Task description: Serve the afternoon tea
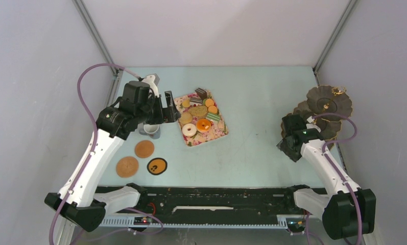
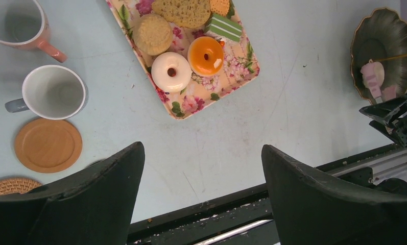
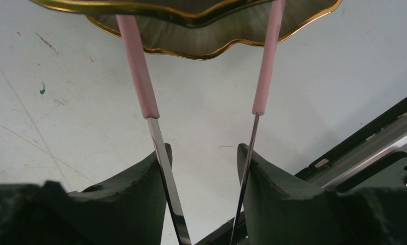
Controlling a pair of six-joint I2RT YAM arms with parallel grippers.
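On the right stands a tiered stand with dark, gold-rimmed scalloped dishes point(image 1: 329, 102). My right gripper point(image 1: 291, 149) is at its near left side, its fingers part open around pink-and-metal tongs. In the right wrist view the metal arms of the tongs point(image 3: 163, 168) run along the inner sides of its fingers, their pink ends spread and reaching over the lower dish point(image 3: 191, 43). A pale round piece point(image 2: 379, 73) shows by the tongs in that dish; what it is stays unclear. My left gripper hovers open and empty, left of the floral tray point(image 1: 206, 142) of treats.
The tray carries a white donut point(image 2: 171, 72), an orange donut point(image 2: 205, 55), green striped cake point(image 2: 223, 28) and several biscuits. At left are two mugs, one grey-handled point(image 2: 55, 94), one pink-handled point(image 2: 25, 30), and coasters point(image 1: 127, 167). The table's middle is clear.
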